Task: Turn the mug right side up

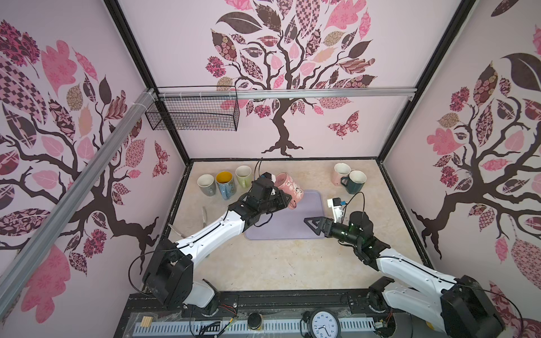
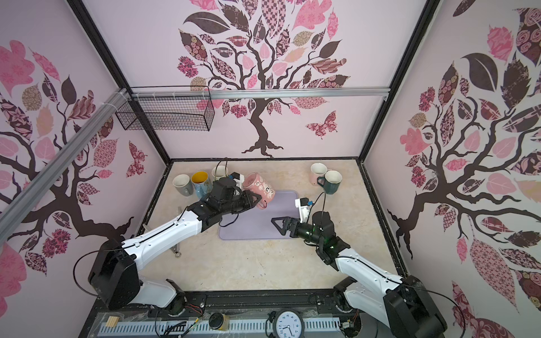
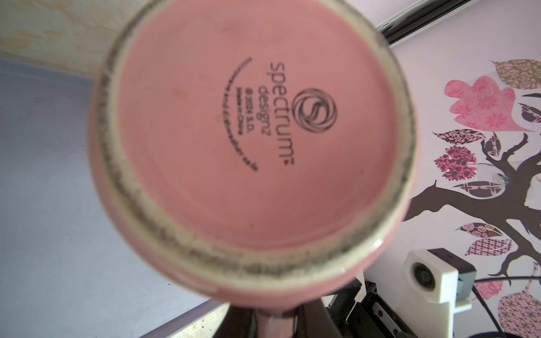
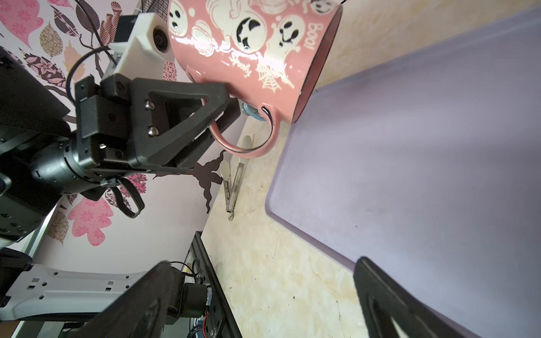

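A pink mug with white ghost and pumpkin drawings [image 1: 289, 186] is held in the air over the back of the tray. It lies tilted, almost on its side. Its underside [image 3: 259, 135] faces the left wrist camera, and its mouth points away from that arm. My left gripper is shut on the mug's handle; a strip of pink shows between its fingers at the bottom of the left wrist view. Over the tray's right side my right gripper [image 1: 311, 224] stands open and empty, apart from the mug.
Below lies a flat lavender tray [image 1: 315, 214]. Several mugs stand at the back left, including a blue one [image 1: 225, 186]; a pink [image 1: 339, 171] and a dark green one [image 1: 355, 182] are at back right. Tongs [image 4: 232, 186] lie at left. The front table is clear.
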